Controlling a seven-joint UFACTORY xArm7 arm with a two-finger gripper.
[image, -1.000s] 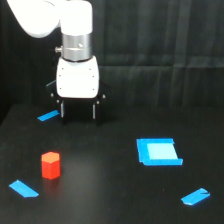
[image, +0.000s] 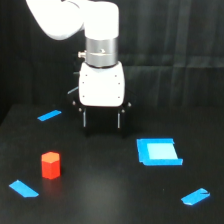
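A red block (image: 51, 165) sits on the black table at the left front, with nothing touching it. My gripper (image: 102, 122) hangs over the table's back middle, pointing down. Its dark fingers stand well apart, so it is open, and nothing shows between them. The block lies nearer the camera and to the left of the gripper. To the right, a pale square (image: 161, 151) is framed by blue tape (image: 143, 153) on the table.
Separate strips of blue tape mark the table: one at the back left (image: 49, 115), one at the front left (image: 23, 188) and one at the front right (image: 195, 197). The table between block and square is bare. A dark curtain (image: 175, 50) hangs behind.
My gripper has shifted to the right and sits a little lower in the picture. The block, the square and the tape strips have stayed put.
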